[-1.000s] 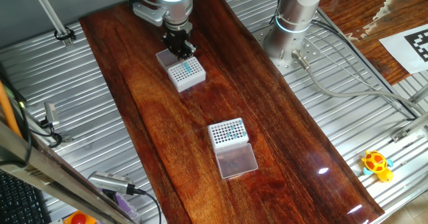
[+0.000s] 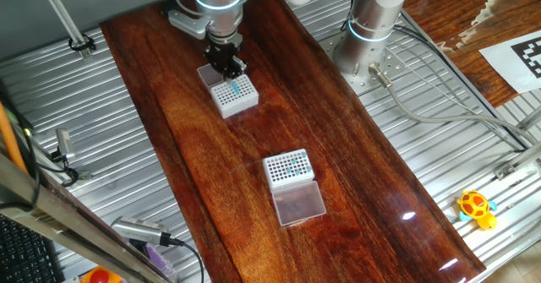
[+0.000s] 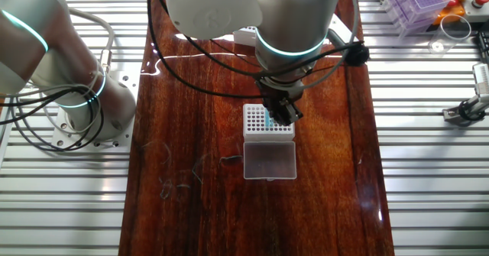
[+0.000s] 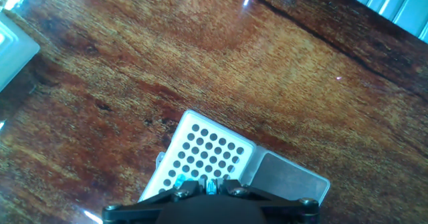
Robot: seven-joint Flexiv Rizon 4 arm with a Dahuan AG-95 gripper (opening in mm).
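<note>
A white tube rack (image 2: 236, 95) with rows of round holes stands at the far end of the wooden table, its clear lid folded open. Teal pieces (image 2: 236, 87) sit in some of its holes. My gripper (image 2: 228, 74) is low over the holed part of this rack. From the wrist, the fingertips of the gripper overlap the rack (image 4: 206, 150) and stand close together. Teal shows in the narrow gap; whether it is held or lies in the rack behind cannot be told. One teal piece (image 4: 179, 180) shows left of the fingers.
A second white rack (image 2: 287, 168), also holding teal pieces, stands nearer the middle with its clear lid (image 2: 299, 204) open. Bare wooden table (image 2: 203, 173) lies between and around the racks. A toy turtle (image 2: 476, 207) is off the table at right.
My gripper has shifted very slightly down in exterior view 1. Both racks and their lids stay where they were.
</note>
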